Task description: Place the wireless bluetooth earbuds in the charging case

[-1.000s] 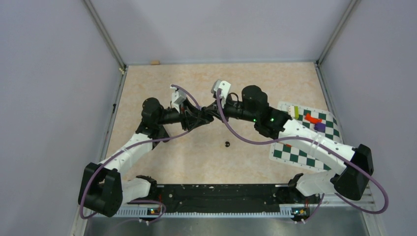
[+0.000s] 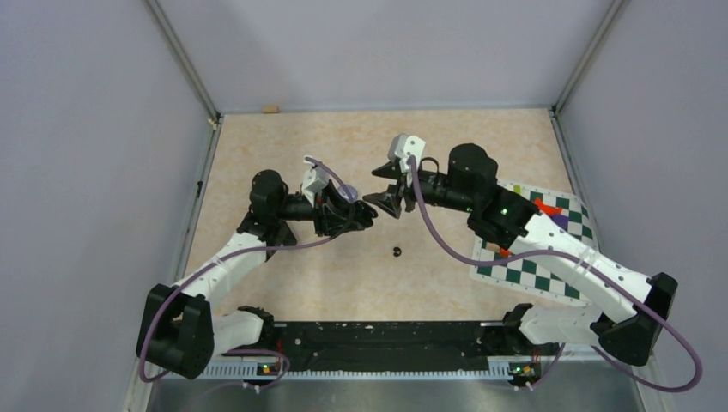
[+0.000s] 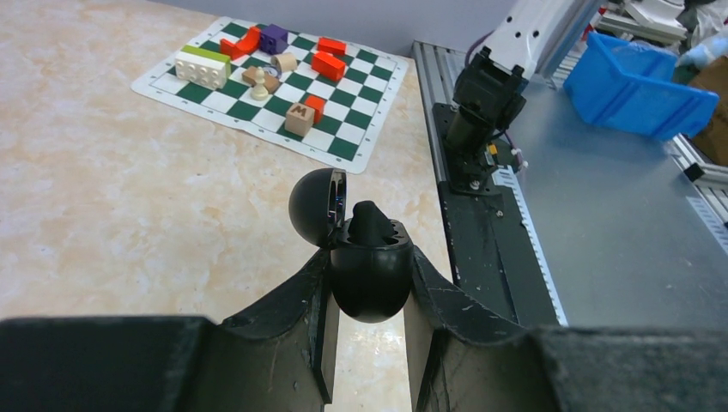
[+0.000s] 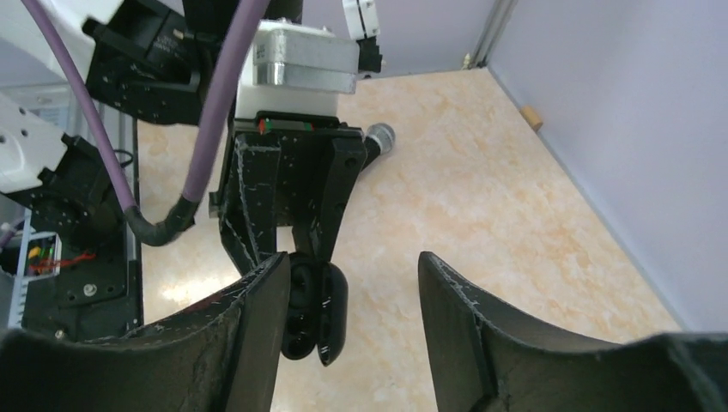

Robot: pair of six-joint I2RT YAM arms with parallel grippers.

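A black charging case is held off the table by my left gripper, which is shut on it. Its round lid stands open in the left wrist view. Out of the case's top rises a dark piece that looks like an earbud; how deep it sits cannot be told. A small black earbud lies on the bare table in the top view. Just right of the case, my right gripper is open with nothing between its fingers. Its wrist view faces the open case.
A checkered board with several blocks lies on the table's right side. A grey-headed microphone lies behind the left gripper. Bare table lies in front of both grippers.
My right gripper has come away from the case to the right, and its fingers have opened. The left gripper has shifted slightly, still with the case. The earbud on the table stays put.
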